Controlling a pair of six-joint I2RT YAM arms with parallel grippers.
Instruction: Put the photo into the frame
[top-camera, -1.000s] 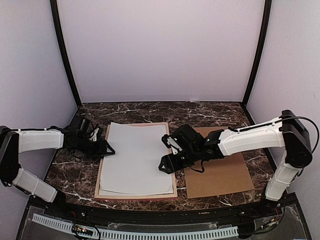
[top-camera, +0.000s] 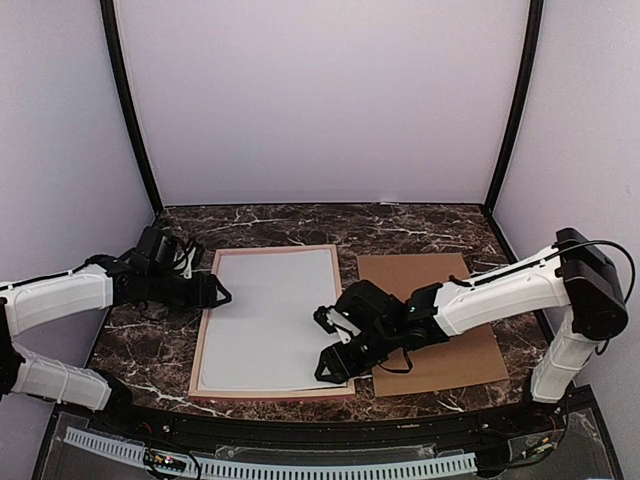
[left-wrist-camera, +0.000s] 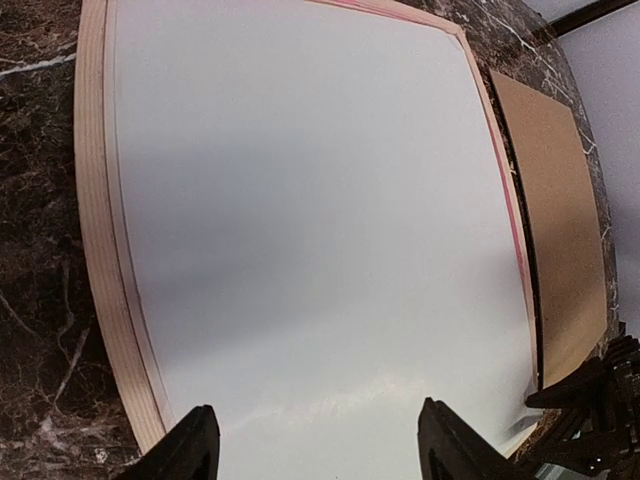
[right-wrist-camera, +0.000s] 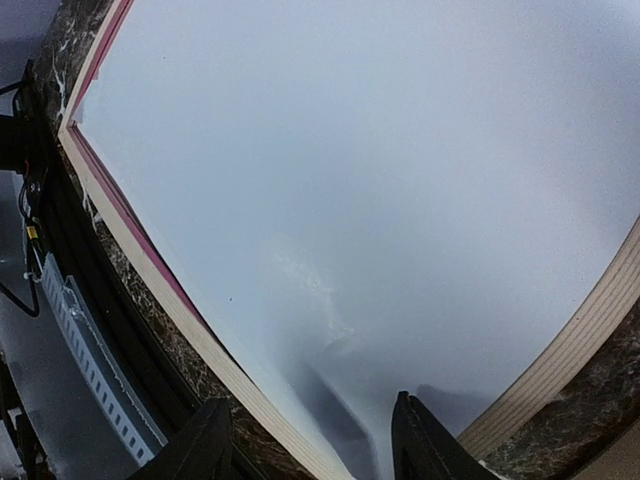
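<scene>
The white photo (top-camera: 262, 310) lies inside the pale wooden frame (top-camera: 204, 340), red-pink edging showing along parts of its border. My left gripper hangs over the frame's left side, its two fingers apart with nothing between them. My right gripper is low over the near right corner of the photo, fingers apart, with the frame's wooden rim (right-wrist-camera: 564, 352) beneath and beside it. In the left wrist view the near right corner is partly hidden by the right gripper.
A brown board (top-camera: 430, 372) lies right of the frame on the dark marbled table (top-camera: 320, 222). The back of the table is clear. A black rail with a slotted strip (top-camera: 300, 465) runs along the front edge, and walls enclose the sides and back.
My right gripper has moved toward the front to the near right corner. My left arm has shifted slightly. The photo's back edge, earlier over the frame's rim, now sits within it.
</scene>
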